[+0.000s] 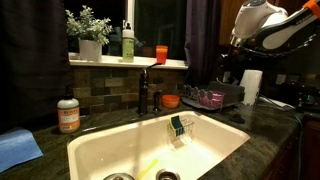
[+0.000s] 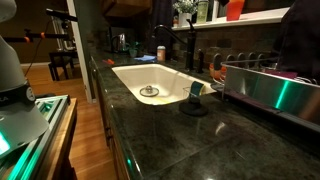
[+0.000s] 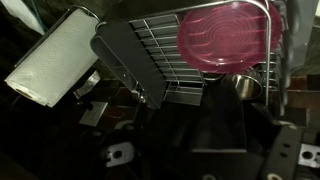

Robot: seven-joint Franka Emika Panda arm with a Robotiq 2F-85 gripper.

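My gripper is open in the wrist view, its dark fingers low in the frame with no object visible between them. Beyond it is the metal dish rack (image 3: 158, 45). A pink round dish (image 3: 222, 36) stands in the rack, with a shiny metal cup (image 3: 245, 86) beside it. In exterior view 1 the white arm (image 1: 262, 25) reaches in above the rack (image 1: 228, 94) from the upper right; the gripper's fingers are hard to make out against the dark curtain.
A paper towel roll (image 3: 55, 57) stands beside the rack. The white sink (image 1: 115, 148) holds a small wire caddy (image 1: 180, 125). A soap bottle (image 1: 68, 112) and an orange bowl (image 1: 170, 101) are on the counter. The dark counter (image 2: 180, 150) has free room.
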